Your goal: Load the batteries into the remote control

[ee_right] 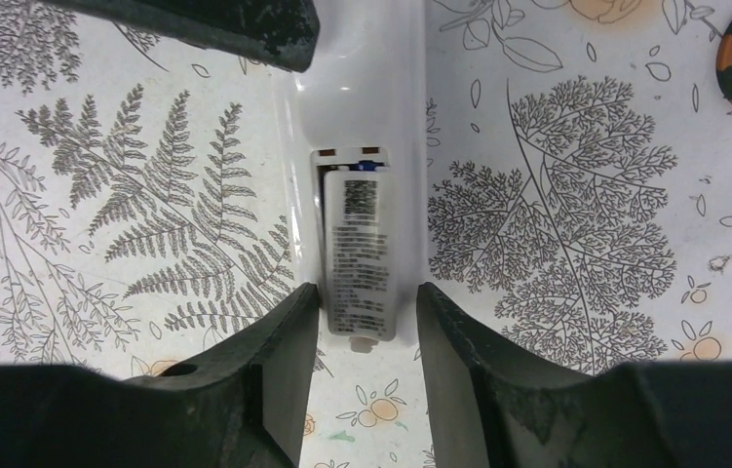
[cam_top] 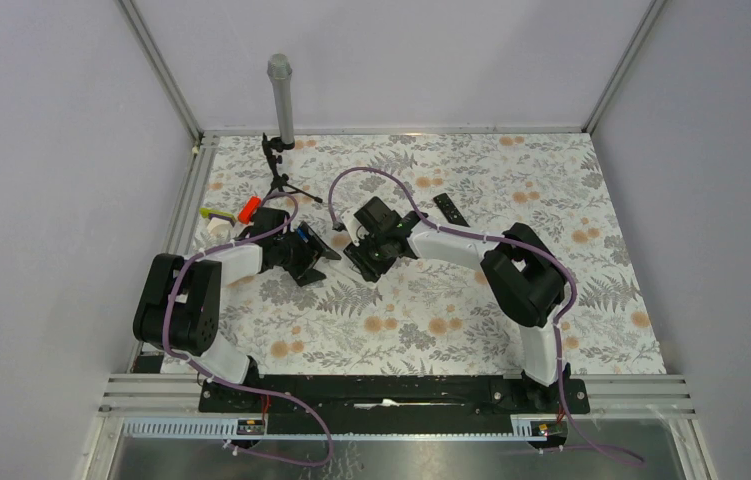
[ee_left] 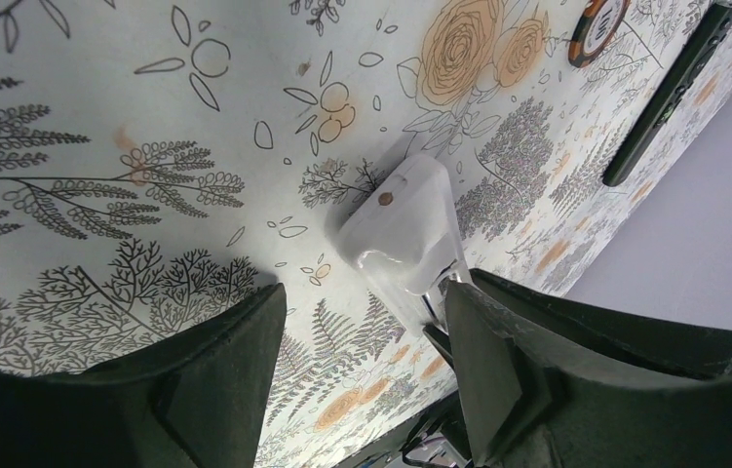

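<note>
The white remote (ee_right: 352,97) lies on the patterned cloth, its battery compartment facing up. A white battery cover with grey print (ee_right: 360,253) rests lengthwise at the compartment, its small tab towards my right gripper; it is not fully seated. My right gripper stands open, one finger on each side of that battery cover's lower end. In the left wrist view my left gripper is open, with the rounded end of the white remote beyond its fingertips. One left finger (ee_right: 264,29) reaches over the remote in the right wrist view.
A black remote (cam_top: 450,209) lies at the back right. A round chip (ee_left: 597,29) lies near the white remote, with a dark slim object (ee_left: 664,97) farther off. A tripod (cam_top: 284,180) stands back left. The front cloth is clear.
</note>
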